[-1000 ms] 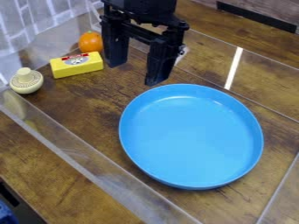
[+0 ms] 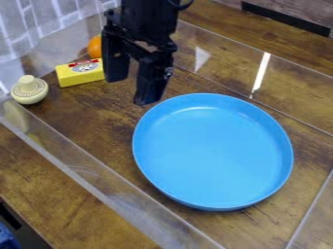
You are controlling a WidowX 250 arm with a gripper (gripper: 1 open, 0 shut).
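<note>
A black robot gripper [image 2: 132, 76] hangs over the wooden table at the upper middle, open, above the area just behind a large blue plate [image 2: 211, 151]. To its left lie a yellow box [image 2: 78, 71] with a red label and a small pale, round object [image 2: 29, 89]. An orange round object [image 2: 97, 47] is partly hidden behind the gripper.
The wooden table [image 2: 78, 165] is clear at the front left and along the right side. A transparent edge runs along the left of the view.
The gripper has moved left, toward the yellow box, and now partly covers the box and the orange object. The objects on the table look unmoved.
</note>
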